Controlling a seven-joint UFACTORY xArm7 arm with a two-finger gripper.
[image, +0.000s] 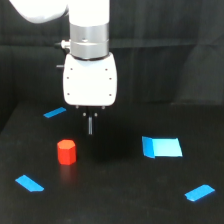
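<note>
A small red block (66, 152) with a hexagonal outline sits on the dark table at the left. To the right lies a bright blue piece (162, 147), with a darker blue side on its left and a paler face on its right. My gripper (90, 125), below a white housing, points down above and right of the red block, apart from it. Its thin dark fingers are too small against the black background to show their spacing. No object is visible at their tips.
Blue tape strips mark the table at the front left (29, 184), front right (200, 192) and back left (54, 113). Dark curtain hangs behind. The middle front of the table is clear.
</note>
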